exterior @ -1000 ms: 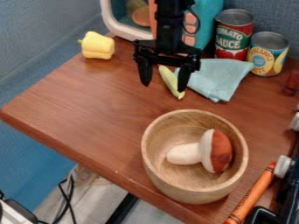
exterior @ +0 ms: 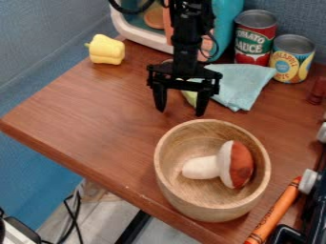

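My black gripper (exterior: 181, 101) hangs low over the table (exterior: 95, 119), its fingers open on either side of a yellow object that is mostly hidden behind it, beside a light blue cloth (exterior: 239, 86). A wooden bowl (exterior: 176, 191) in front holds a toy mushroom (exterior: 234, 164) with a red-brown cap and white stem. A yellow pepper-like object (exterior: 106, 50) sits at the back left.
A tomato sauce can (exterior: 254, 40) and a second can (exterior: 292, 59) stand at the back right, by a small red bottle (exterior: 318, 91). An orange crayon (exterior: 272, 219) lies at the front right. The left table is otherwise clear.
The gripper has come down and slightly toward the front over the yellow object, now hiding most of it. The bowl and other objects have stayed in place.
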